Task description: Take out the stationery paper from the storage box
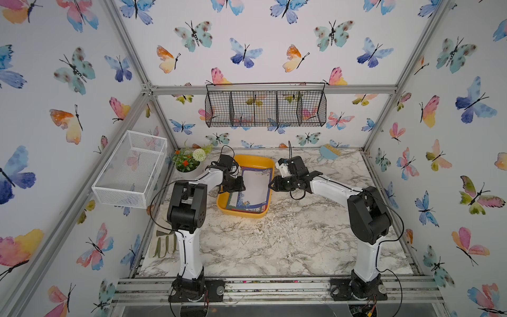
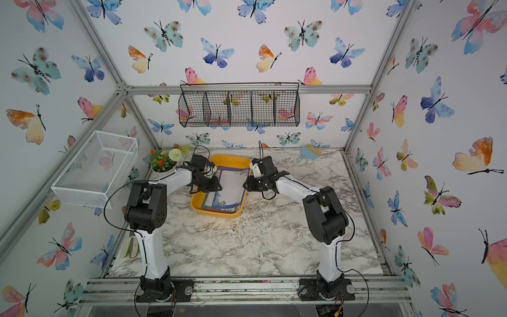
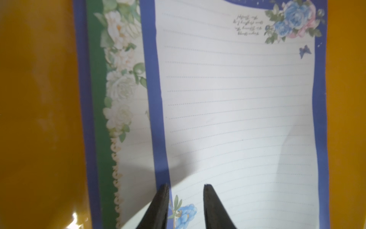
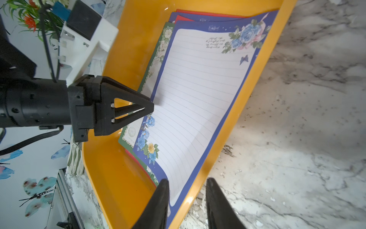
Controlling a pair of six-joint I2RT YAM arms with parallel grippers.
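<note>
Several sheets of stationery paper [image 4: 198, 84] with blue, green and red borders lie in the yellow storage box [image 1: 245, 214]. My left gripper is part open, low over the top sheet near its blue side border and a blue flower print; whether it pinches anything is unclear. My right gripper is at the box's right rim [image 4: 266, 51], where the top sheet's right edge curves up against the wall; the rim shows behind its fingertips, and what lies between them is hard to tell.
A potted plant [image 1: 187, 161] stands behind the left arm, with a white mesh basket [image 1: 129, 166] at the left and a wire rack [image 1: 266, 105] on the back wall. Gloves [image 1: 163, 243] lie at front left. The table's right half is mostly clear.
</note>
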